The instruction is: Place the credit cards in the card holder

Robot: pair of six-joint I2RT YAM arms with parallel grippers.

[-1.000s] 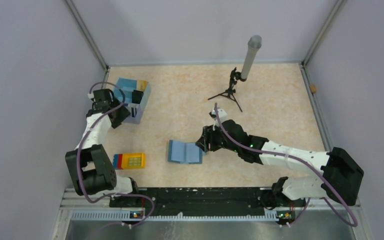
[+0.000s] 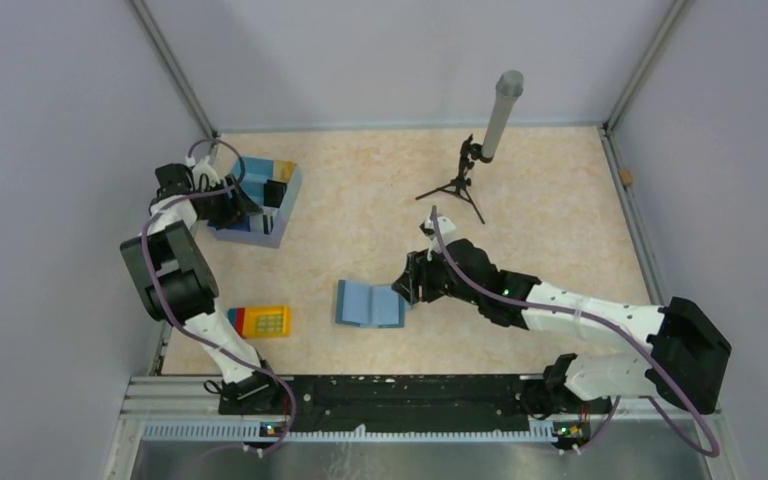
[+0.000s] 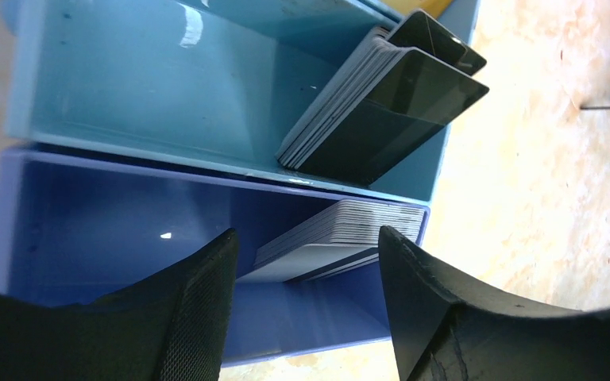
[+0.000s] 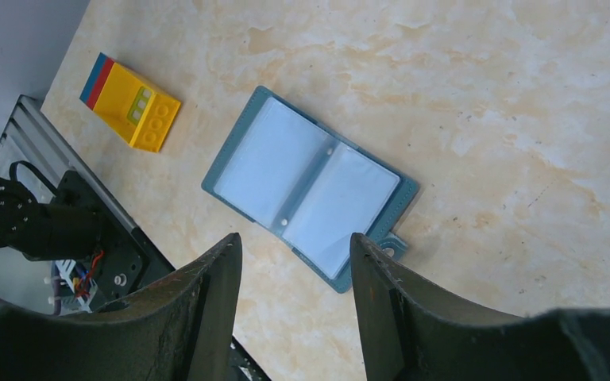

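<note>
My left gripper hangs open over the dark blue bin. Below and between its fingers lies a stack of white cards (image 3: 365, 225), leaning against the bin's end wall; nothing visible is held. A second stack, black cards (image 3: 397, 111), leans in the light blue bin beside it. The card holder (image 4: 310, 187) lies spread open on the table, blue-grey with two clear pockets that look empty. My right gripper is open above the table, close to the holder's right side, with no card between its fingers.
A yellow box (image 2: 267, 321) with red and blue parts stands at the front left. A black tripod (image 2: 458, 180) with a grey cylinder is at the back right. Clear table lies between the bins and the holder.
The left arm has swung away from the front and its gripper has moved farther over the bins. The right gripper has stayed nearly still beside the holder.
</note>
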